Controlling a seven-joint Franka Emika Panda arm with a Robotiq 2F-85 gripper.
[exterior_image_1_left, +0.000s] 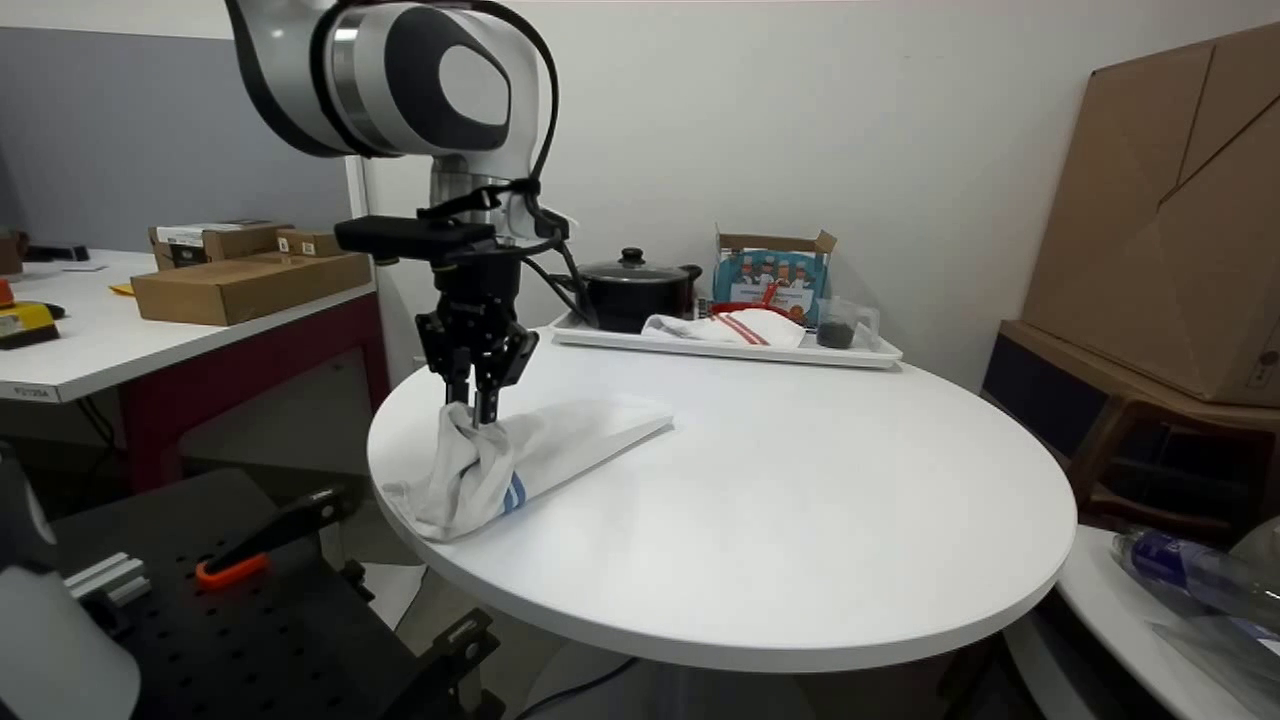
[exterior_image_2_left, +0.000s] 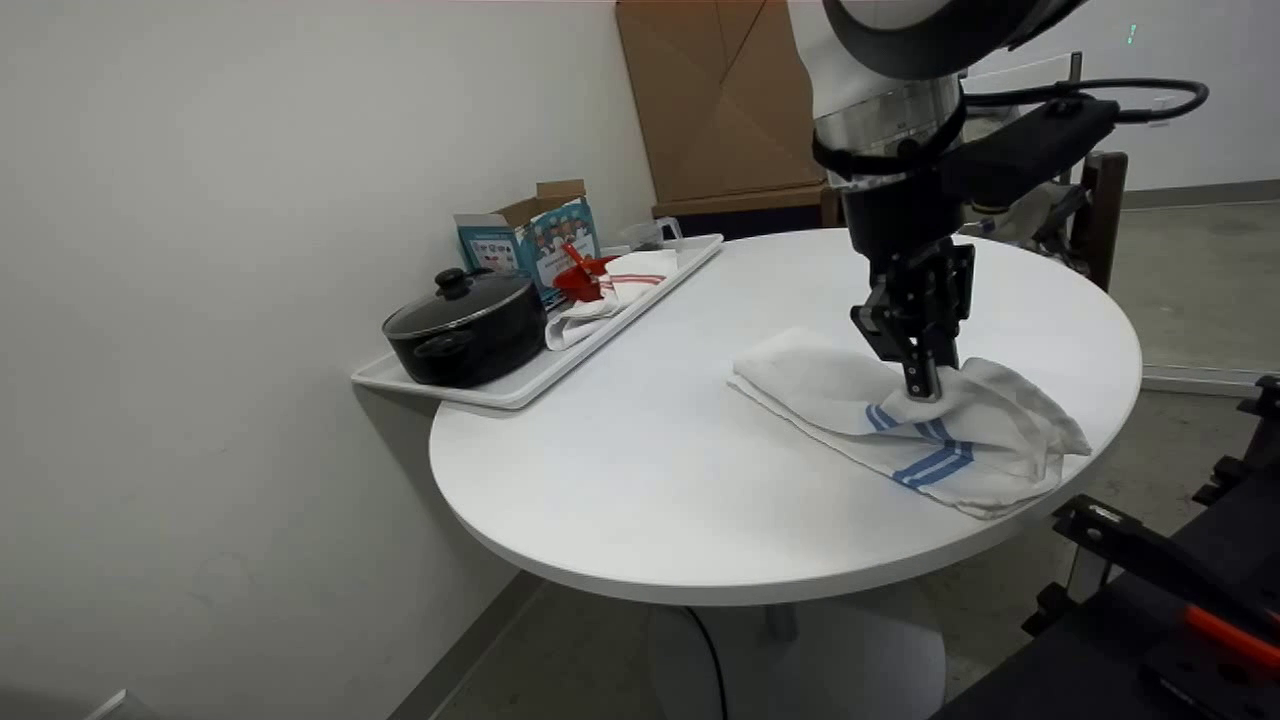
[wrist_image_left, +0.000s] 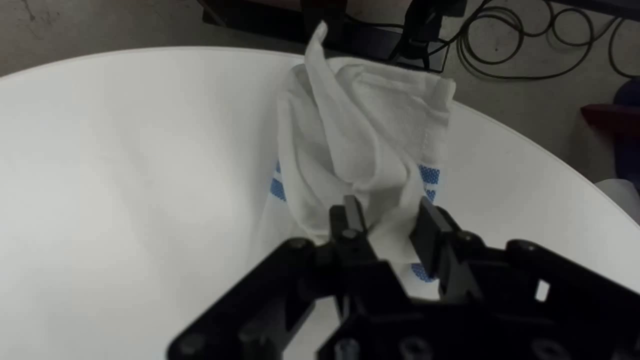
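Note:
A white towel with blue stripes (exterior_image_1_left: 558, 446) lies bunched near the left edge of the round table in exterior view 1. Its raised fold sits under my gripper (exterior_image_1_left: 470, 406), which points straight down. In the wrist view a fold of the towel (wrist_image_left: 384, 174) runs into the narrowed gap of my gripper. The fingers are still apart, one on each side of that cloth. From exterior view 2, one fingertip (exterior_image_2_left: 923, 386) reaches down against the towel (exterior_image_2_left: 828, 384) and hides part of the fold.
At the back a white tray (exterior_image_1_left: 720, 349) bears a black pot (exterior_image_1_left: 636, 298), a red-striped cloth (exterior_image_1_left: 738, 326), a box (exterior_image_1_left: 771, 274) and a clear cup (exterior_image_1_left: 846, 324). The table's middle and right (exterior_image_1_left: 816, 516) are bare. The towel reaches close to the table's edge.

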